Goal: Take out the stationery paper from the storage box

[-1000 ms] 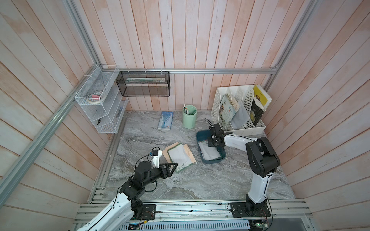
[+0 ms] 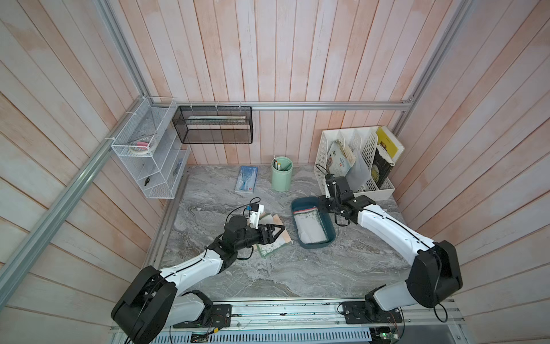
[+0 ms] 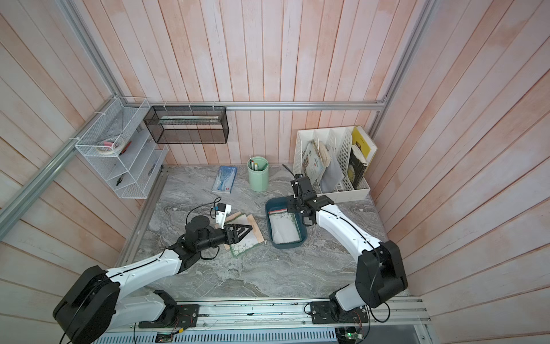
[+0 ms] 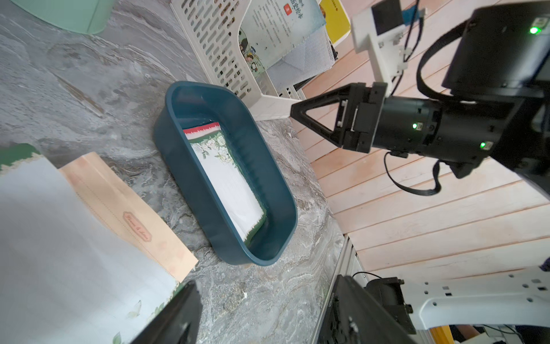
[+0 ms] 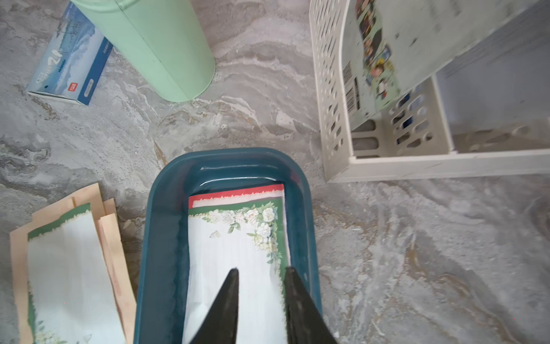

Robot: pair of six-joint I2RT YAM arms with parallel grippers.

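Note:
A teal storage box (image 5: 146, 246) holds white stationery paper (image 5: 235, 246) with green floral borders and a red-edged sheet beneath. My right gripper hangs above the box, part open, with nothing visible between its fingers. My left gripper (image 2: 279, 230) is open and empty over more paper (image 4: 74, 246) and tan envelope-like sheets (image 4: 126, 212), which lie on the table to the left of the box.
A green pen cup (image 2: 280, 180) and a blue packet (image 2: 246, 179) stand or lie behind. A white file holder (image 2: 375, 193) with books is at back right. Wire baskets (image 2: 212, 137) hang on the walls. The front of the table is clear.
My right gripper has risen out of the box, its arm swinging toward the front. My left gripper has moved right and toward the back, over the loose paper.

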